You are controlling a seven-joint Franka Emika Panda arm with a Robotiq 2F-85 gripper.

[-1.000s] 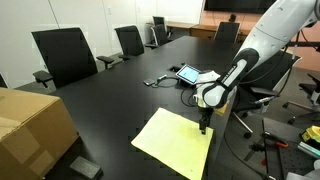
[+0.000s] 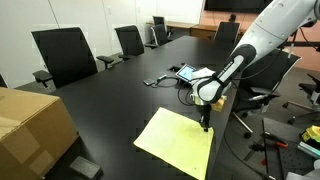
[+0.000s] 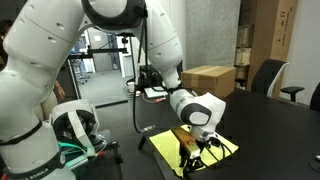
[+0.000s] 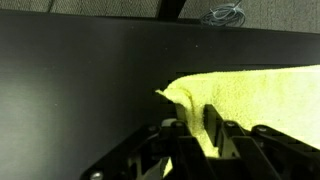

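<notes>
A yellow cloth [image 2: 175,140] lies spread on the dark table, mostly flat. My gripper [image 2: 206,127] is down at its corner on the robot's side, pointing at the table. In the wrist view the corner of the cloth [image 4: 250,92] is raised into a wrinkled fold between the dark fingers. Whether the fingers are clamped on that fold or still apart around it is not clear. The second exterior view shows the gripper [image 3: 187,160] low over the near part of the cloth [image 3: 222,152], partly hidden by the arm.
A large cardboard box [image 2: 35,130] stands at the table's left end, near a small dark object [image 2: 85,167]. A tablet-like device [image 2: 184,72] and cables lie beyond the arm. Chairs line the far edge. Bare table surrounds much of the cloth.
The gripper has shifted very slightly at the cloth's corner. Most of the cloth lies as before.
</notes>
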